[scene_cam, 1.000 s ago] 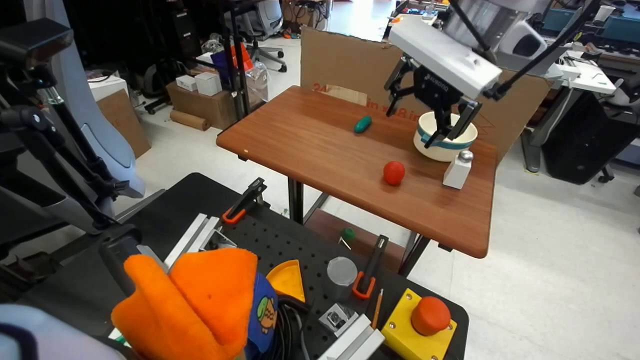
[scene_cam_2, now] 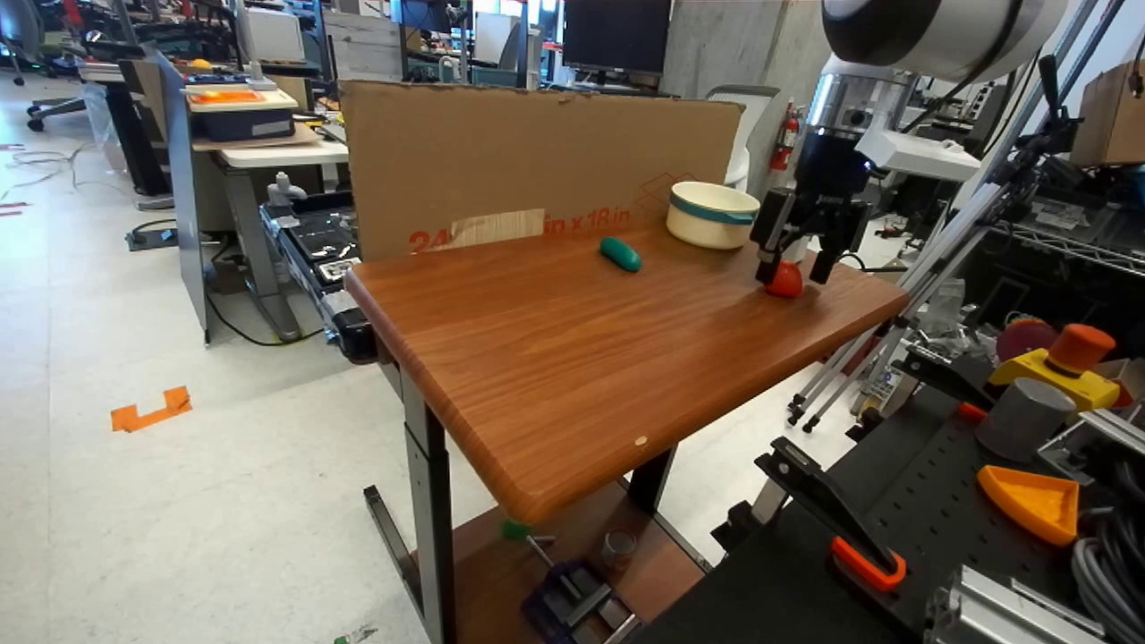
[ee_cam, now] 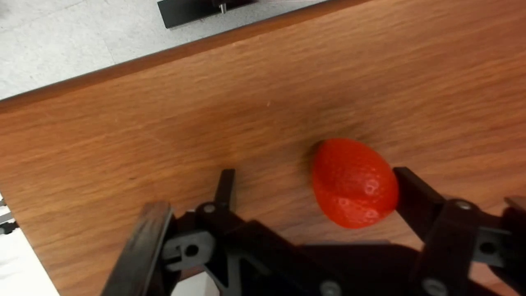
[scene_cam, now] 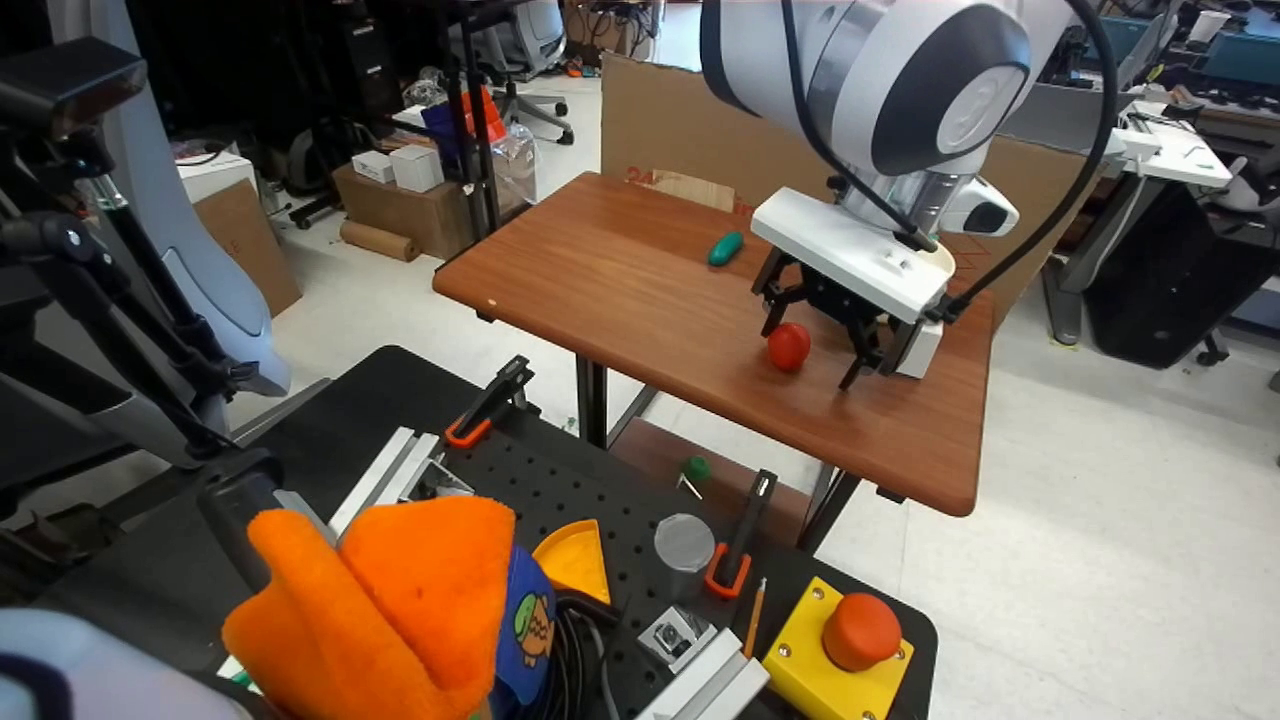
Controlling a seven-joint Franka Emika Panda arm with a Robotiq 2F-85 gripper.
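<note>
My gripper [scene_cam: 806,356] is open, low over the brown table [scene_cam: 576,276], with its fingers pointing down. Close to one finger [ee_cam: 419,202] sits a red tomato-like object [ee_cam: 352,185]; in the wrist view the two seem to meet, though I cannot tell if they touch. The other finger [ee_cam: 225,190] is well apart from it, with bare wood between. In exterior view 2 the red object [scene_cam_2: 784,280] shows low between the fingers, resting on the tabletop. A green oblong object [scene_cam_2: 620,254] lies farther back on the table.
A cream pot with a teal band [scene_cam_2: 713,216] stands by the cardboard panel [scene_cam_2: 537,161], mostly hidden behind my gripper in exterior view 1. A white shaker-like block [scene_cam: 920,348] is just beside the gripper. The table's left half is clear.
My gripper has come down from above the pot to the red object, now covering most of the pot and part of the white block. The tabletop objects look unmoved.
</note>
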